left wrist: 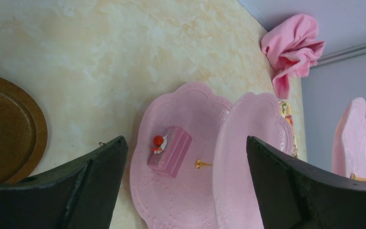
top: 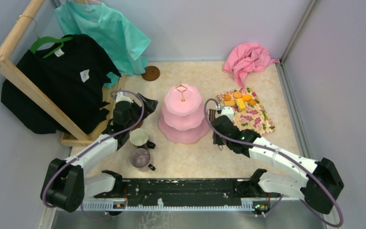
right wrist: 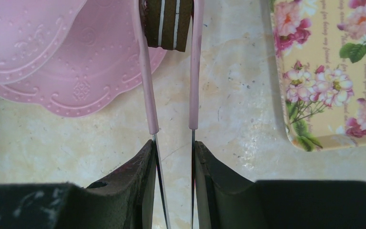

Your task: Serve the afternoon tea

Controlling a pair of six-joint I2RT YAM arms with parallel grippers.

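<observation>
The pink three-tier stand [top: 182, 108] sits in the middle. A pink cake slice [left wrist: 169, 151] with a red berry lies on its lowest visible tier in the left wrist view. My left gripper is open above the stand's left side, empty between its fingers. My right gripper is shut on pink-handled metal tongs [right wrist: 194, 95], which grip a dark brown layered cake slice [right wrist: 167, 25] beside the stand's right edge, by the lower tiers. A floral tray [right wrist: 329, 86] lies to the right, holding several yellow and orange pieces [top: 247, 98] in the top view.
Two mugs [top: 139, 138] [top: 140, 158] stand front left. A brown coaster [top: 151, 73] is at back left, a pink cloth [top: 248, 59] at back right. Garments on a wooden rack [top: 16, 70] fill the left. The front centre table is mostly clear.
</observation>
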